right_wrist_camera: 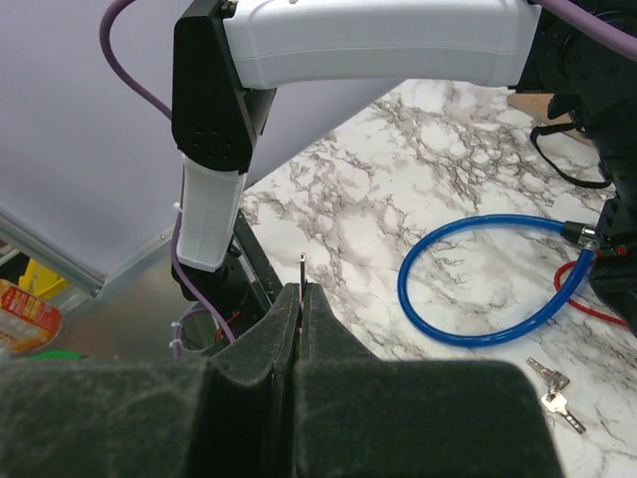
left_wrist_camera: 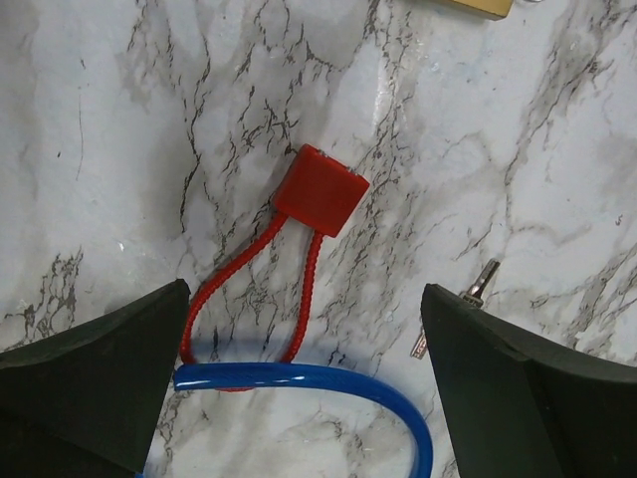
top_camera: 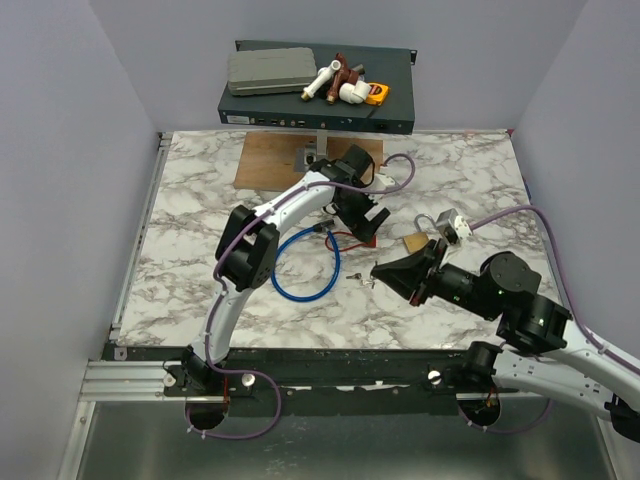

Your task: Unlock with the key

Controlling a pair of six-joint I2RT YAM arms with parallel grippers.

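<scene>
My left gripper (top_camera: 368, 222) hangs open over a red padlock (left_wrist_camera: 320, 192) with a looped red cable, with nothing between its fingers. In the left wrist view a small metal key (left_wrist_camera: 479, 284) lies right of the padlock, partly hidden by a finger. Two small keys (right_wrist_camera: 555, 396) lie on the marble to the right of the blue lock. My right gripper (top_camera: 390, 275) is shut above the table near the keys, with a thin metal piece held between its fingertips. A gold padlock (top_camera: 414, 242) lies to the right, partly hidden by the right arm.
A blue lock (top_camera: 305, 298) lies in the middle of the marble table (top_camera: 190, 180). A wooden board (top_camera: 262, 160) is at the back, below a dark shelf (top_camera: 250, 110) holding assorted items. The left of the table is clear.
</scene>
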